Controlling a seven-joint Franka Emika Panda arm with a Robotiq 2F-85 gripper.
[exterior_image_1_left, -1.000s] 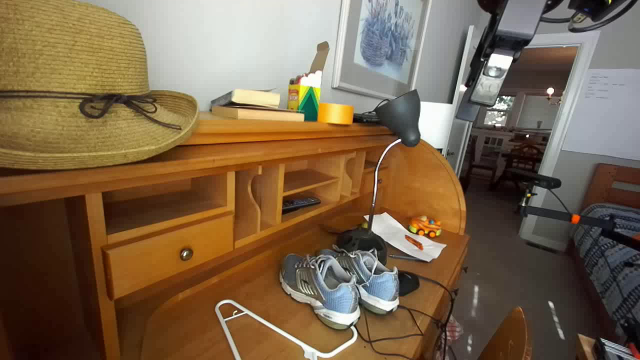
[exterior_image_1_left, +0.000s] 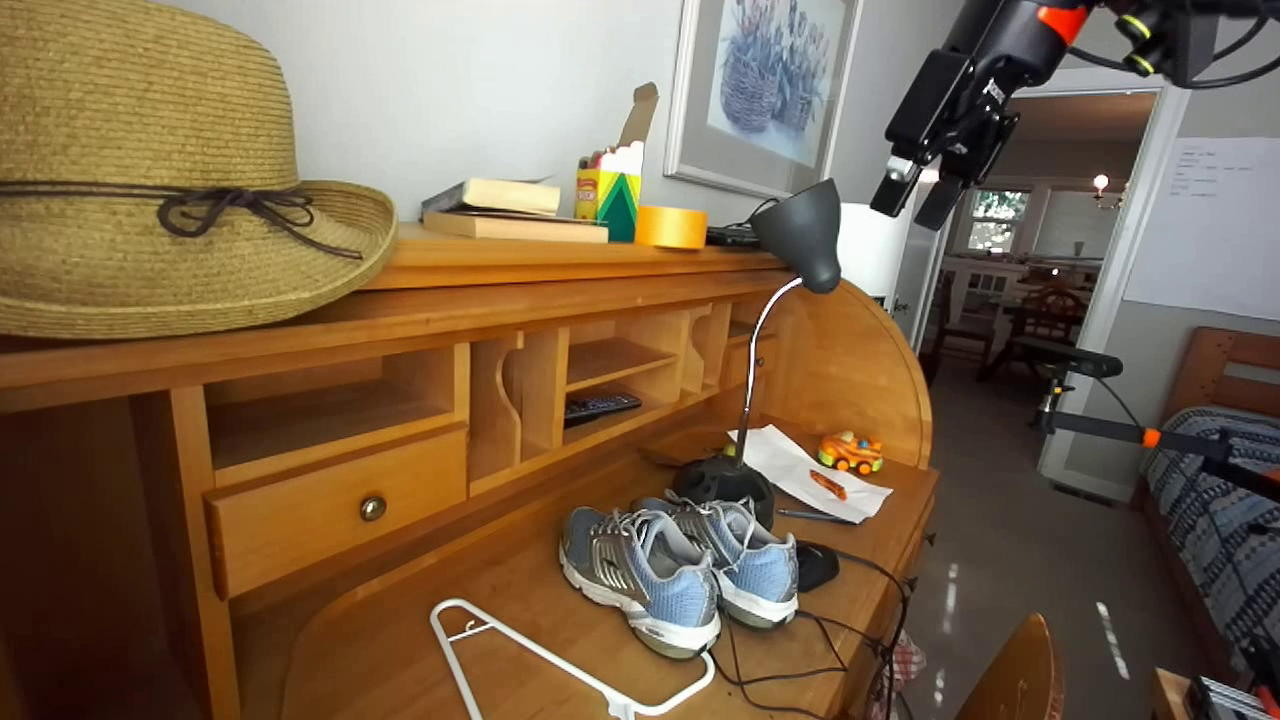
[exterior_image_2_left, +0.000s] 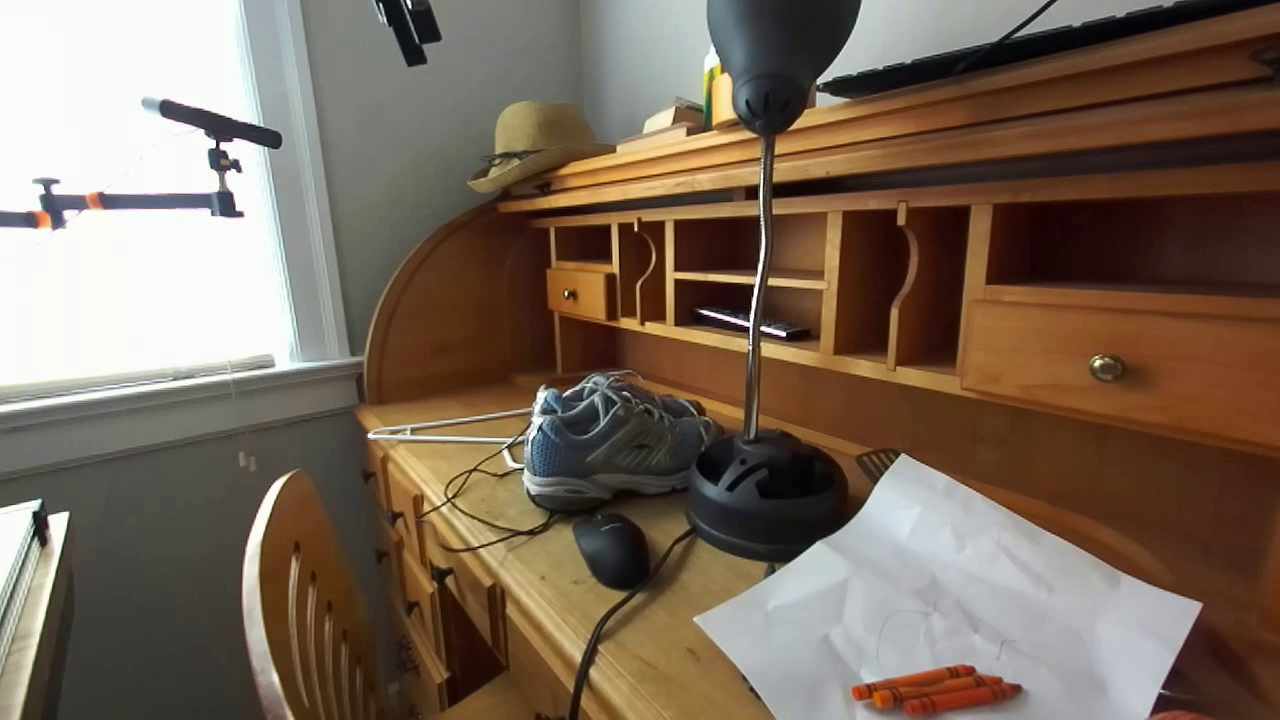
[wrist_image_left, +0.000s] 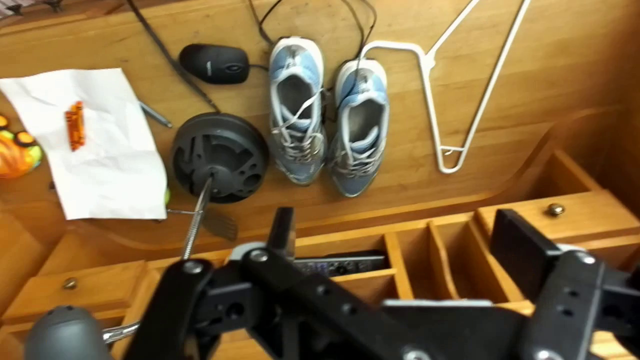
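Observation:
My gripper is open, its two black fingers wide apart and nothing between them. In the first exterior view the gripper (exterior_image_1_left: 914, 204) hangs high in the air, to the right of the lamp head and well above the desk. Below it on the desk stand two blue-grey running shoes (wrist_image_left: 361, 126), side by side. A white hanger (wrist_image_left: 427, 90) lies flat beside them. Several orange crayons (exterior_image_2_left: 936, 692) rest on a creased white sheet of paper (exterior_image_2_left: 1020, 576). A black mouse (wrist_image_left: 214, 63) sits near the lamp base, and a remote (wrist_image_left: 342, 264) lies in a cubby.
The desk lamp (exterior_image_1_left: 804, 234) rises tall on a thin neck. On the desk's top shelf are a straw hat (exterior_image_1_left: 156, 156), books (exterior_image_1_left: 516, 226), a crayon box (exterior_image_1_left: 609, 192) and orange tape (exterior_image_1_left: 671, 227). Cables trail near the shoes. A toy car (exterior_image_1_left: 851, 452) stands by the paper.
In the first exterior view my gripper has shifted left and turned, so both fingers now show. The things on the desk have not moved.

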